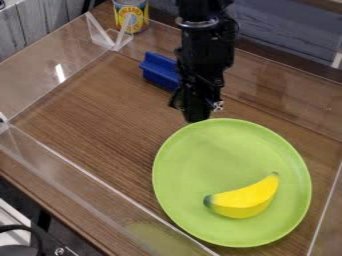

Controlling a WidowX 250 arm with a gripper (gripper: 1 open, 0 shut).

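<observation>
My black gripper (198,100) hangs over the wooden table, just behind the back rim of a green plate (187,175). Its fingertips are dark and small in the view, with nothing visible held in them; it looks shut. A yellow toy banana (243,198) lies on the front right of the plate. A blue block (159,69) sits behind the gripper to the left, partly hidden by the arm.
A yellow can (130,15) stands at the back left. Clear plastic walls edge the table on the left and front. The bare wood (94,120) left of the plate is free.
</observation>
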